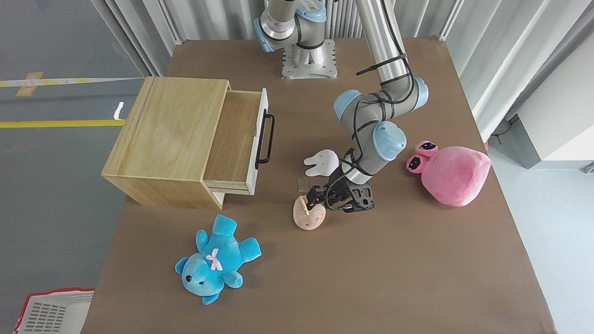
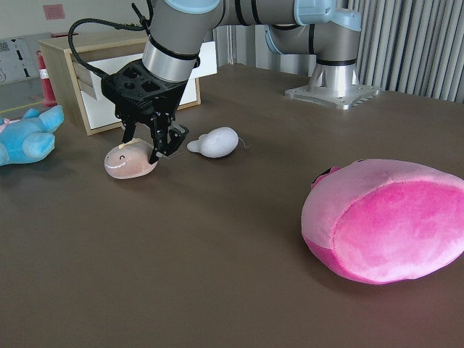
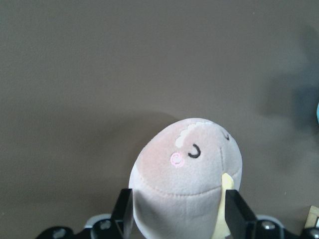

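A pale pink plush toy with a cream strip on it lies on the brown table, also seen in the left camera view. My gripper is down at it, fingers open on either side of the toy's body in the wrist view, the cream strip beside the right finger. Whether they touch it is unclear. In the front view the gripper partly covers the toy.
A wooden cabinet with an open drawer stands left. A blue bear lies front left, a white bunny behind the gripper, a large pink plush right. My arm's base stands at the back. The front right is clear.
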